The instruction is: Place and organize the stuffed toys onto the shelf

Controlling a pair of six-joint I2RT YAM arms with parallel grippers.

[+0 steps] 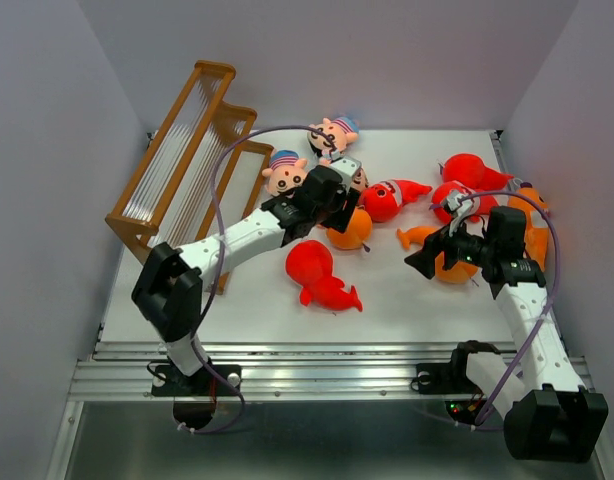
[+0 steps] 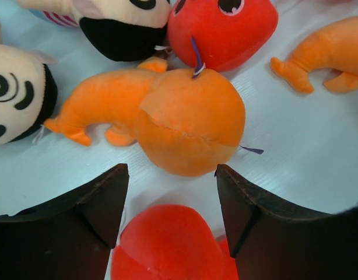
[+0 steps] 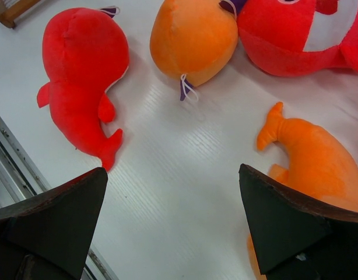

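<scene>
A wooden shelf (image 1: 177, 150) with ribbed clear panels stands empty at the left. My left gripper is open above the orange toy (image 2: 190, 119), with the red whale toy (image 2: 167, 242) partly between and below its fingers, held by neither. Pirate toys with striped caps (image 1: 333, 134) lie at the back near the shelf. My right gripper hangs open over bare table, nothing between its fingers. In the right wrist view, the red whale toy (image 3: 83, 76) lies at left and a second orange toy (image 3: 322, 157) is partly hidden behind the right finger.
More red toys (image 1: 472, 172) and an orange one (image 1: 532, 225) crowd the right back of the white table (image 1: 407, 315). The front middle of the table has the red whale toy on it. A metal rail (image 1: 317, 365) runs along the front edge.
</scene>
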